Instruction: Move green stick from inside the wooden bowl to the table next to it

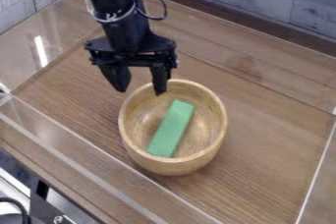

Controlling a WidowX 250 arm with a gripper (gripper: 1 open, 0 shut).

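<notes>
The green stick (170,130) lies inside the wooden bowl (213,154), slanting from the bowl's lower left up toward its right rim. Above the bowl's far left rim hangs my gripper (141,84). Its two dark fingers (163,78) stand apart, with nothing visible between them. The gripper is clear of the stick, which rests wholly within the bowl.
Bare wooden table (276,95) lies to the right of the bowl, with more free room at its left. Clear panels border the table at the left and front. A wooden wall (276,2) stands at the back.
</notes>
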